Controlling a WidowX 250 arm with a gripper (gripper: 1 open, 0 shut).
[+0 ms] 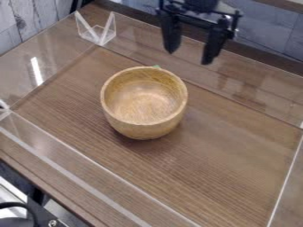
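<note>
My gripper (192, 46) hangs at the top centre, raised above the back of the wooden table (225, 160). It is black, with its two fingers apart and nothing seen between them. Below and left of it sits a tan round bowl (143, 102), upright and empty. A small pale green object shows just behind the bowl's rim, too small to tell what it is.
A clear plastic piece (97, 28) is at the back left, and another clear edge shows at the left side. Black cable lies at the lower left corner beyond the table. The right and front of the table are clear.
</note>
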